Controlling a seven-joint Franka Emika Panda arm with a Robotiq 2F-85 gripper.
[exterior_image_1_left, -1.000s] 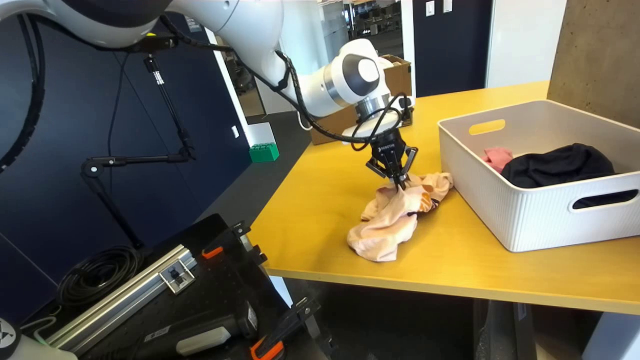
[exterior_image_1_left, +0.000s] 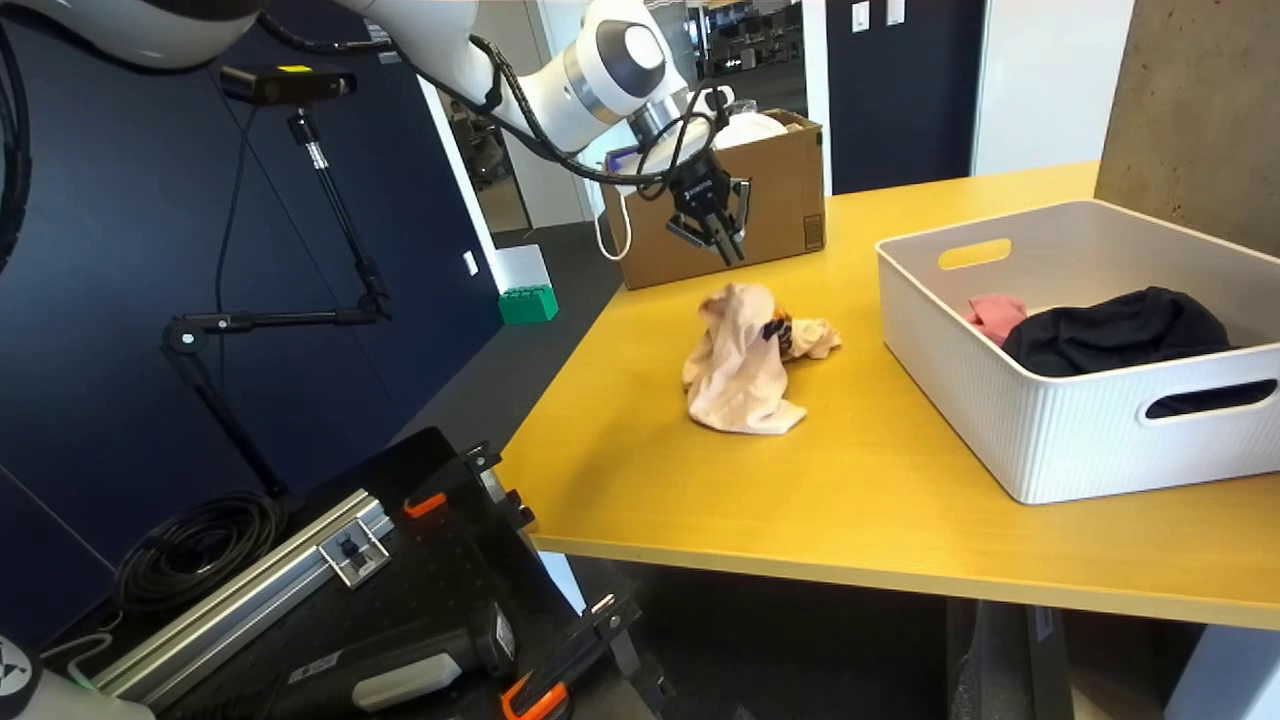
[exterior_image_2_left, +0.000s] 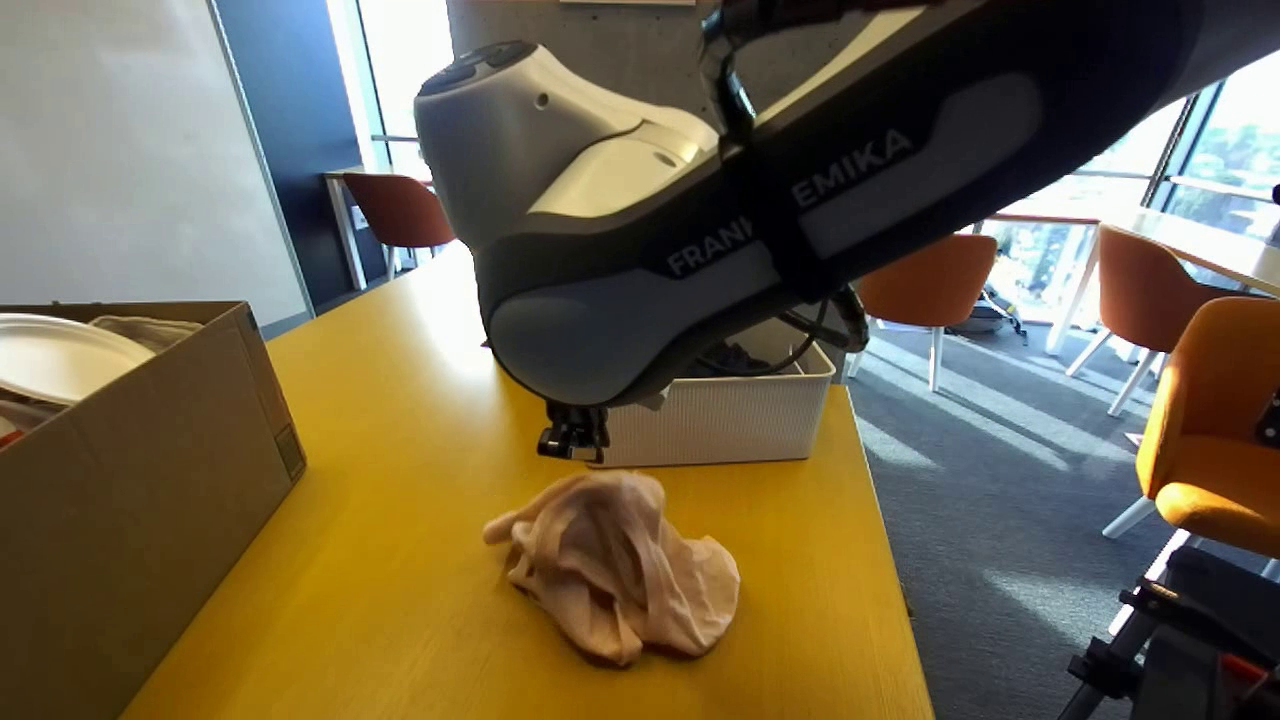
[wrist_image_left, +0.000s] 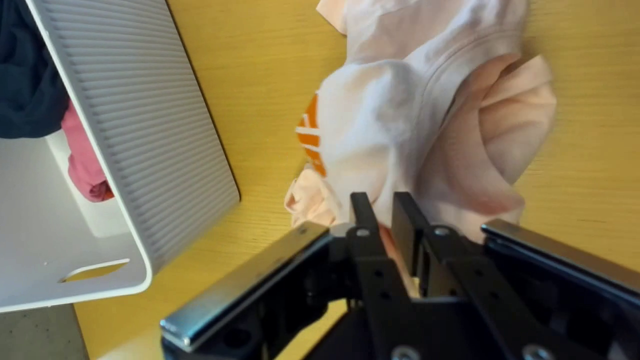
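A crumpled pale-pink cloth (exterior_image_1_left: 744, 378) with an orange and dark print lies heaped on the yellow table, to the left of the white bin. Above its top, with a small gap, hangs my gripper (exterior_image_1_left: 728, 250). In the wrist view the gripper is slightly open, its two black fingers parted by a narrow gap with cloth (wrist_image_left: 384, 120) visible beyond them; nothing appears clamped. From the second exterior side, the cloth (exterior_image_2_left: 618, 558) forms a raised, folded mound just below the gripper (exterior_image_2_left: 573, 449).
The white bin (exterior_image_1_left: 960, 378) holds a dark cloth (exterior_image_1_left: 1122, 334) and a pink cloth (exterior_image_1_left: 993, 316). At the table's far end stands a cardboard box (exterior_image_1_left: 786, 192). Bare tabletop (exterior_image_1_left: 768, 510) surrounds the heap on its near side.
My gripper has risen and moved toward the back left, from contact with the cloth to above it. The cloth has shifted back and left, away from the bin, and is bunched differently.
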